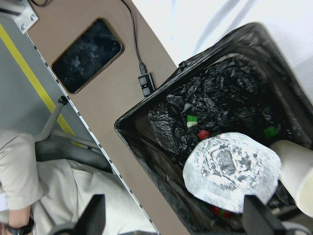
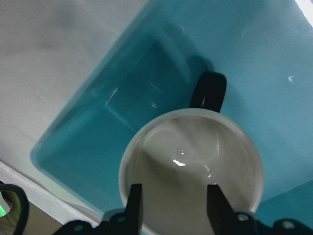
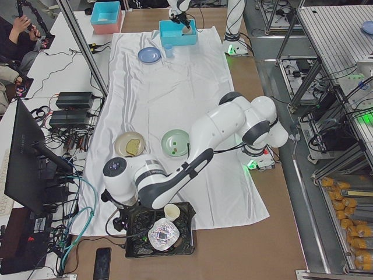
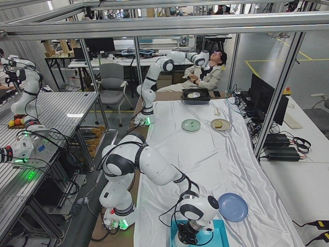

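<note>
My left gripper hangs open over a black bag-lined bin (image 3: pixel 137 245), which holds a foil-covered round item (image 1: pixel 227 169), a white cup (image 1: pixel 296 171) on its side and small colored bits. My right gripper is open over a white mug (image 2: pixel 190 137) with a dark handle in a light blue bin (image 2: pixel 83 122). A yellow piece (image 3: pixel 133 146) lies on a beige plate (image 3: pixel 122 139); a green plate (image 3: pixel 175 135) with small green pieces sits beside it.
A blue plate (image 4: pixel 232 207) and a blue cup (image 3: pixel 169 51) stand near the blue bin. The middle of the white cloth is clear. A phone (image 1: pixel 85 54) and a monitor (image 3: pixel 26 160) are off the cloth.
</note>
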